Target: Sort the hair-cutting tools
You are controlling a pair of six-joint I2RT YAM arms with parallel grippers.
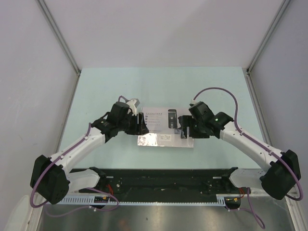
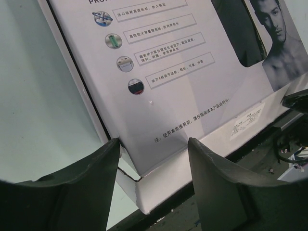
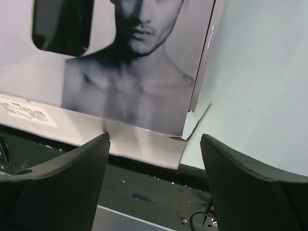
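In the middle of the table lies a flat white box, its printed lid bearing Chinese text, a dark clipper picture and a man's photo. A white front side runs along its near edge. My left gripper is shut on the box's near left corner, one finger on each side. At the near right corner, my right gripper stands part open. Its left fingertip overlaps the white front side in view, and the right one is beyond the corner. No loose hair cutting tools show; the box's inside is hidden.
The pale table is bare behind the box and to both sides. A dark strip runs along the table's front edge, close to the box's near side in the wrist views.
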